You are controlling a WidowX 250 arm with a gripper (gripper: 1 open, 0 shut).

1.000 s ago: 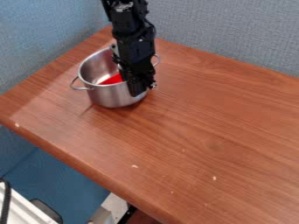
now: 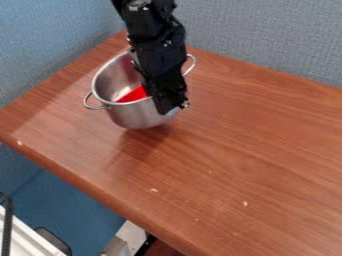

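Note:
A steel pot [image 2: 136, 114] with two wire handles hangs tilted from my gripper just above the back left of the wooden table, a red object [image 2: 131, 95] inside it. My black gripper [image 2: 173, 102] reaches down from above at the pot's right rim, covering part of that rim. Its fingertips are dark and small in the view, and the pot's rim is between them.
The table is clear to the right and in front of the pot. Grey-blue padded walls stand behind and to the left. Beyond the table's left edge at the lower left are a white bin [image 2: 24, 242] and some dark items.
The pot now hangs tilted, its right handle showing higher, and my gripper has shifted a little to the right and down in the view with its wrist.

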